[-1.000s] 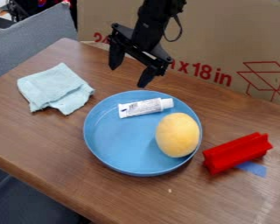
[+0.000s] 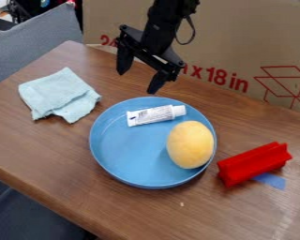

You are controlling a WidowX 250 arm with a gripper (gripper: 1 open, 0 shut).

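My black gripper (image 2: 140, 77) hangs open above the back of the table, its fingers angled down behind a blue plate (image 2: 123, 148), with nothing between them. On the plate lie a white tube (image 2: 153, 115) toward the back and a yellow rounded object (image 2: 190, 145) at the right. A folded pale blue cloth (image 2: 59, 94) lies left of the plate. A red object (image 2: 250, 164) lies to the right of the plate, on or beside a piece of blue tape (image 2: 272, 180).
A cardboard box (image 2: 253, 47) stands along the back edge. The wooden table (image 2: 127, 211) is clear at the front. A grey surface (image 2: 27, 47) borders it at the upper left.
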